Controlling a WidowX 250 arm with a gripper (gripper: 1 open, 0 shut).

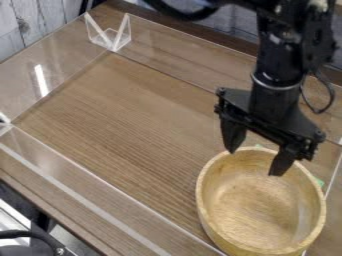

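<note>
My black gripper (258, 144) hangs over the back rim of a large beige oval bowl (254, 210) at the lower right. Its two dark fingers stand apart, open, with nothing visible held between them. The bowl's inside looks empty where it shows; part of its back rim is hidden by the gripper.
A wooden table (107, 120) fills most of the view, with clear room to the left and centre. A clear plastic holder (110, 35) stands at the back left. Dark cables lie beyond the table's lower left edge.
</note>
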